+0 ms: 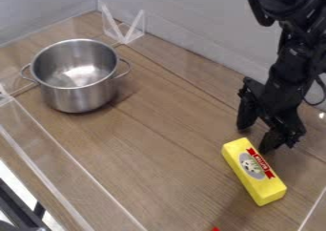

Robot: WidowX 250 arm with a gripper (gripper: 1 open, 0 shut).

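Note:
The black gripper [268,120] is at the right of the camera view, low over the wooden table, with its arm reaching in from the upper right. Its fingers point down and toward the front; whether they are open or shut is hard to make out against the dark body. In front of it, apart, lies a yellow box [254,182] with a red label and a printed figure, lying flat and angled toward the lower right.
A steel pot [76,74] with two handles stands at the left. A white object [124,25] is at the back by the wall. The middle and front left of the table [140,158] are clear. A small red thing shows at the bottom edge.

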